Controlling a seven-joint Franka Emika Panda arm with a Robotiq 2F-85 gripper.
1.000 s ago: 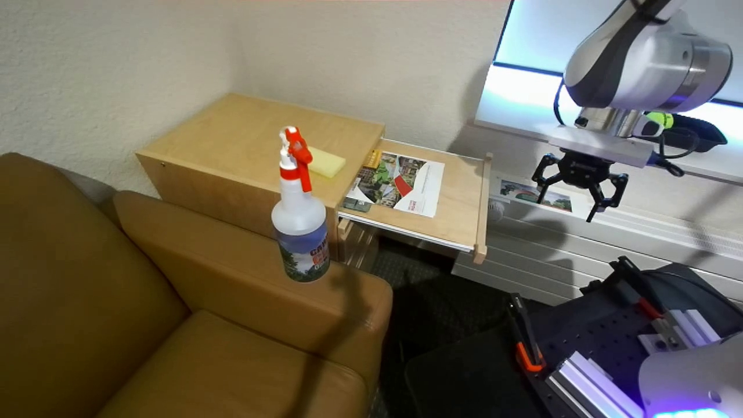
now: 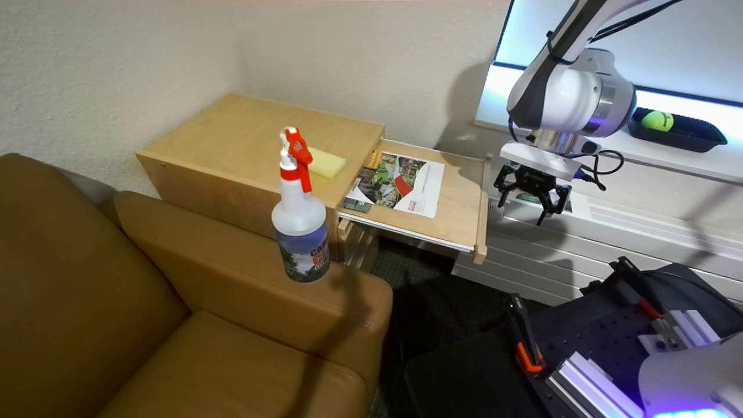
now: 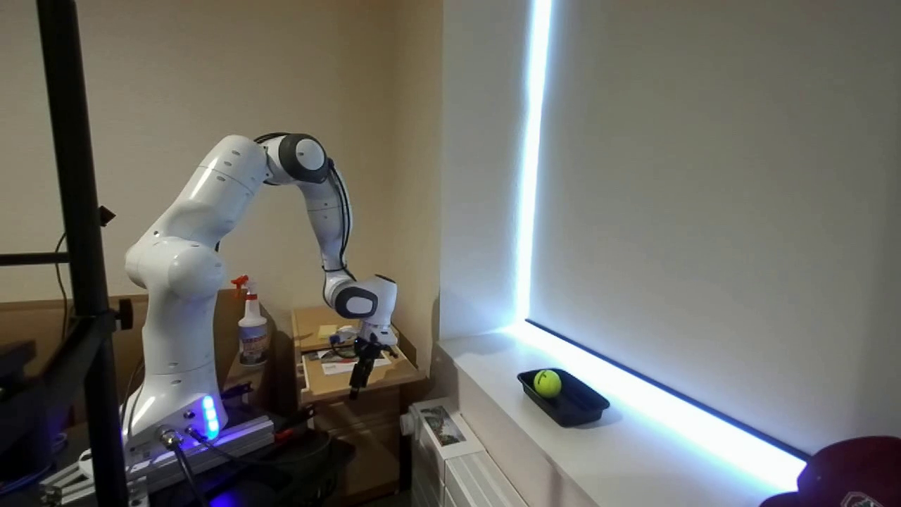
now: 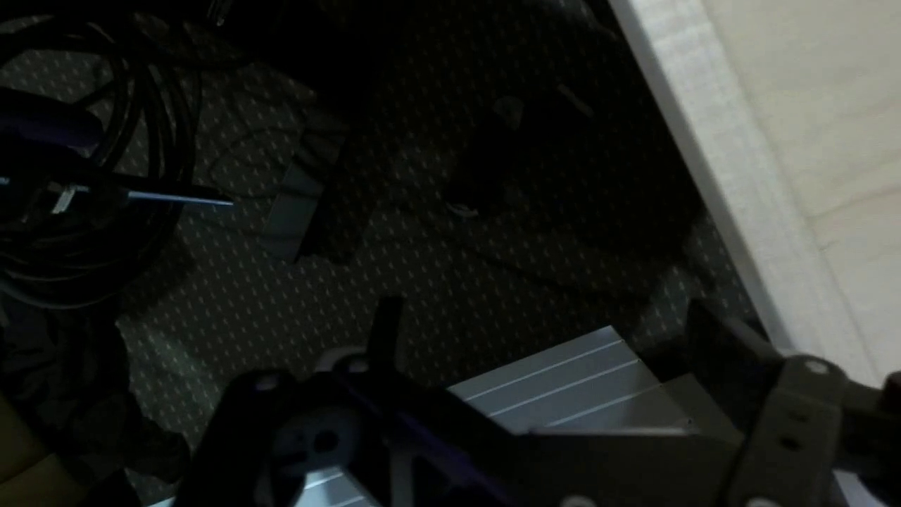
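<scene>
My gripper [image 2: 520, 211] hangs in the air just past the front of the pulled-out drawer [image 2: 461, 198], over the radiator side. Its two fingers stand wide apart with nothing between them, as the wrist view also shows for the gripper. A printed sheet [image 2: 422, 198] with photos lies flat in the drawer. The pale edge of a wooden panel [image 4: 735, 160] runs down the right of the wrist view, close beside the right finger. On the cabinet top [image 2: 237, 132] rests a yellow sponge [image 2: 325, 163].
A spray bottle [image 2: 300, 237] with a red trigger stands on the sofa arm [image 2: 362, 292]. The radiator [image 2: 648, 237] runs under the windowsill [image 3: 507, 397], where a black tray [image 3: 574, 410] holds a tennis ball [image 3: 547, 384]. Dark carpet [image 4: 473, 279] lies below.
In exterior view 1, my gripper has moved left toward the drawer front, and its fingers remain apart. The drawer, sheet, sponge and bottle have stayed in place.
</scene>
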